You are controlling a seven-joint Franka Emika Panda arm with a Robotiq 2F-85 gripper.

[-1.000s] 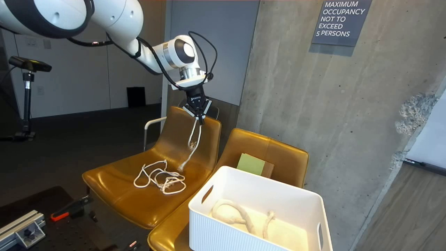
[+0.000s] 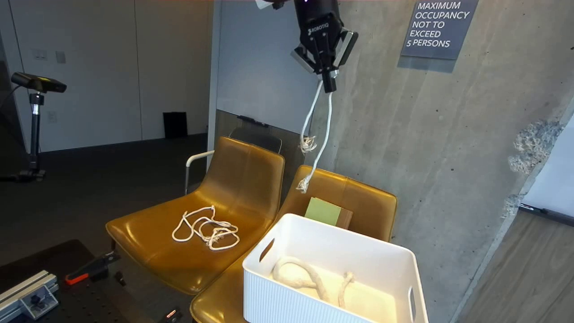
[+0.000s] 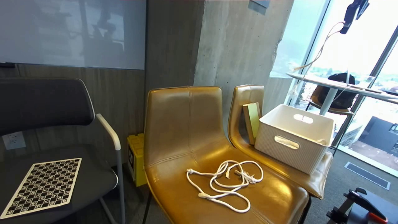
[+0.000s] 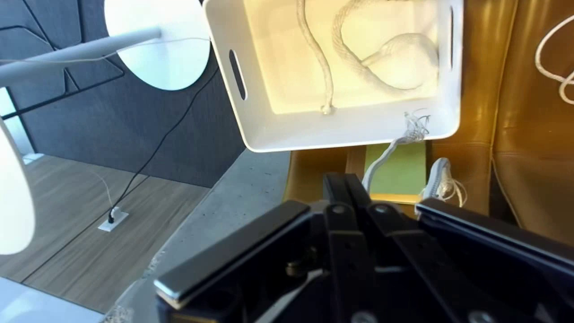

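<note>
High above the chairs, my gripper (image 2: 329, 85) is shut on a white rope (image 2: 326, 126). The rope hangs from the fingers in two strands with frayed ends, and in the wrist view one frayed end (image 4: 415, 129) shows against the bin's near wall. A white bin (image 3: 287, 145) stands on the right-hand tan chair, and thicker pale ropes (image 4: 317, 51) lie on its floor. Another white rope (image 2: 202, 231) lies in loose loops on the left tan chair (image 2: 161, 218).
A green book or box (image 2: 323, 211) leans on the chair back behind the bin. The concrete wall (image 2: 409, 150) rises close behind. To the far side stands a white round table (image 3: 362, 91). A patterned board (image 3: 44, 184) lies on a dark chair.
My gripper has risen and moved right, from over the left chair to high above the area behind the bin, with the rope still hanging from it. Bin and loose rope have not moved.
</note>
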